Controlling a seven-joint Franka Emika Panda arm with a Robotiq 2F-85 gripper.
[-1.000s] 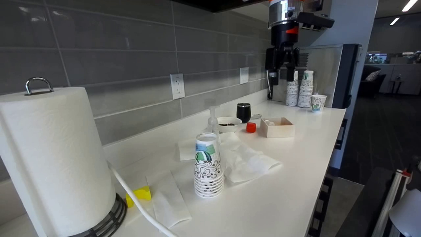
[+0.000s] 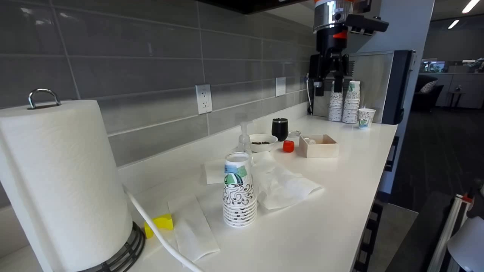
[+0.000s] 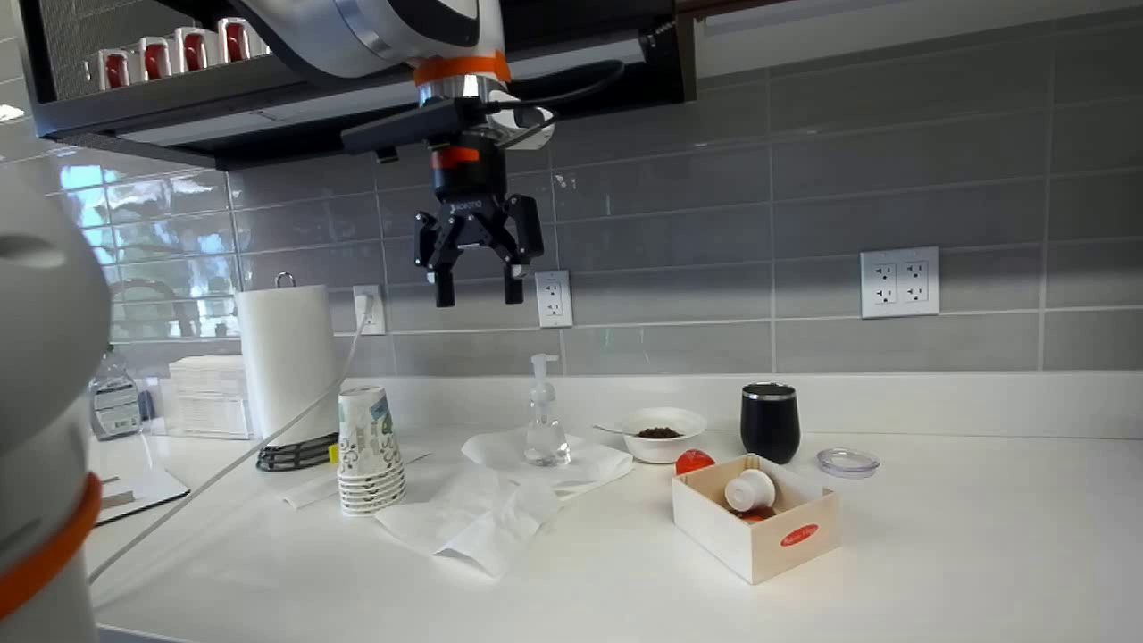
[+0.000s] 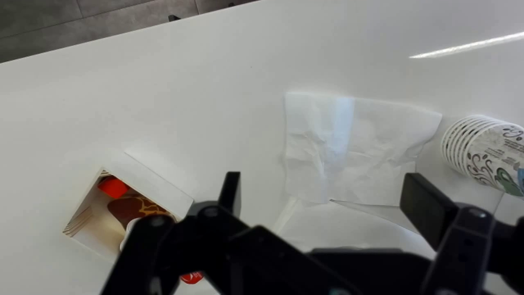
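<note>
High over the counter, my gripper (image 3: 479, 296) hangs open with nothing between its fingers. Seen from the wrist, its fingers (image 4: 428, 209) are spread wide above a crumpled paper towel (image 4: 361, 147). A wooden box (image 3: 715, 530) holds a small white cup (image 3: 749, 489) lying on its side and something red and brown. Just behind the box sits a red object (image 3: 694, 461). A stack of patterned paper cups (image 3: 370, 455) stands upright at the left of the towel, well below my gripper.
A clear soap pump (image 3: 546, 429), a white bowl (image 3: 686, 430) with dark bits, a black tumbler (image 3: 771, 423) and a clear lid (image 3: 847, 463) line the back. The paper towel roll (image 2: 63, 181) and a white cable (image 2: 156, 233) are at one end. The front counter is clear.
In exterior view 1 my gripper has shifted slightly to the right and its fingers appear at a somewhat different angle. The things on the counter have not moved.
</note>
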